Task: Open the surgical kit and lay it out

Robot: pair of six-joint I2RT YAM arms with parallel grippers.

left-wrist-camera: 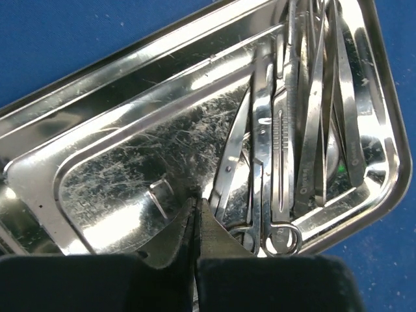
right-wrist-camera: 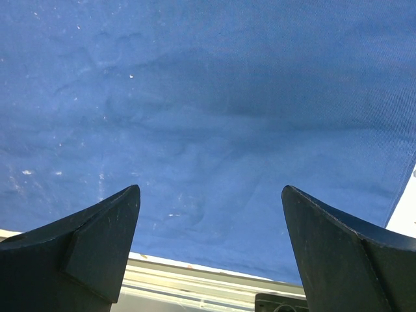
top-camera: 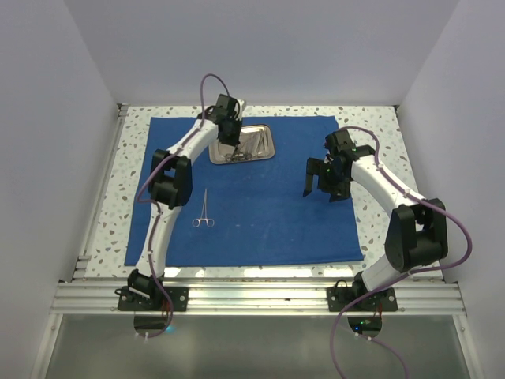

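Note:
The metal tray [top-camera: 217,148] lies at the back of the blue cloth. Crowded toward one end of it in the left wrist view are a scissor-like tool [left-wrist-camera: 262,123], a slotted scalpel handle [left-wrist-camera: 281,156] and tweezers [left-wrist-camera: 349,117]. My left gripper is over the tray, fingertips together, beside a slim pointed blade [left-wrist-camera: 231,156]; nothing clearly shows between them. Ring handles of the tools are partly hidden behind its fingers. One clamp [top-camera: 204,209] lies alone on the cloth at left. My right gripper is wide open and empty above bare cloth.
Blue cloth [top-camera: 276,213] is clear across the middle and front. A speckled white table [top-camera: 383,138] shows around it, with a metal rail [top-camera: 260,290] along the front edge. The tray's raised rim surrounds the tools.

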